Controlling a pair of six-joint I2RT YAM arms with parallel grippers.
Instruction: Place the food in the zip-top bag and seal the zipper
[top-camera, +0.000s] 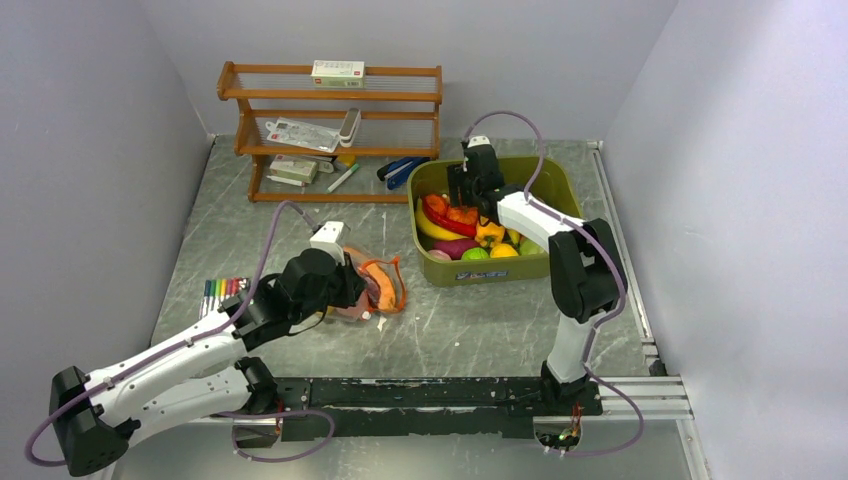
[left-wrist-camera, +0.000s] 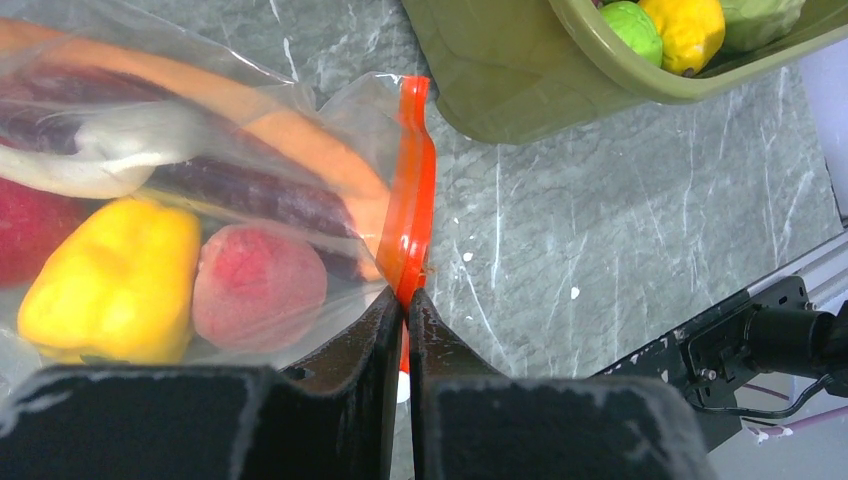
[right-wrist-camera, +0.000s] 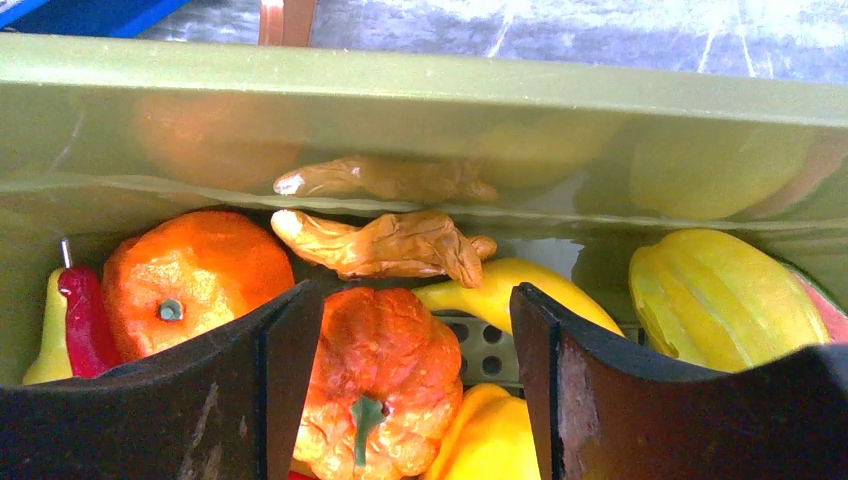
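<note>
The clear zip top bag (left-wrist-camera: 262, 128) lies on the table with its orange zip edge (left-wrist-camera: 408, 190) standing gaped on the right. Inside it show a yellow pepper (left-wrist-camera: 115, 275), a peach-like fruit (left-wrist-camera: 260, 287), a pale item and a long orange one. My left gripper is shut on the zip edge. In the green bin (right-wrist-camera: 400, 75), my right gripper is open above the food. An orange pumpkin (right-wrist-camera: 385, 375) shows between its fingers, with a brown wrinkled item (right-wrist-camera: 385, 243) and a yellow curved one (right-wrist-camera: 510, 290) beyond, all untouched as far as shows.
Behind the bag stands a wooden rack (top-camera: 340, 96) holding boxes and stationery. A blue stapler (top-camera: 402, 170) lies beside the bin's back left corner. Colored markers (top-camera: 222, 292) lie at the left. Bare table lies in front of the bin.
</note>
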